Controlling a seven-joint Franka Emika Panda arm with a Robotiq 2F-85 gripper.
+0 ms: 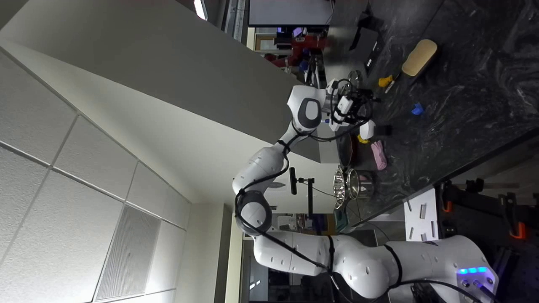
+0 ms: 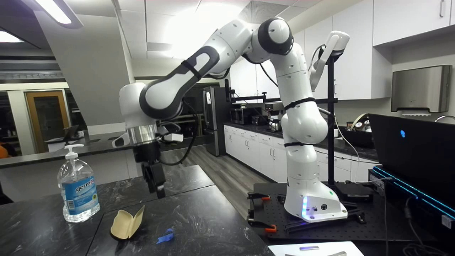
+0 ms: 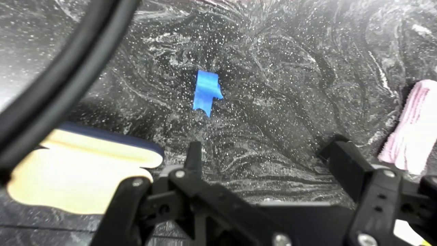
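Observation:
My gripper is open, its two fingers wide apart with only dark countertop between them. In exterior view 2 the gripper (image 2: 159, 187) points downward, clear above the counter. A small piece of blue tape (image 3: 207, 91) lies folded on the counter, beyond the fingertips in the wrist view. The open glasses case (image 3: 82, 176), tan inside and dark outside, rests to the left, partly hidden by my left finger and a cable. At the right lies a folded pink cloth (image 3: 416, 123).
A pump bottle of hand sanitizer (image 2: 80, 192) stands beyond the case. Sideways in exterior view 1 are a yellow object (image 1: 385, 81), a white object (image 1: 367, 129) and a metal pot (image 1: 361, 184). Counter around the tape is clear.

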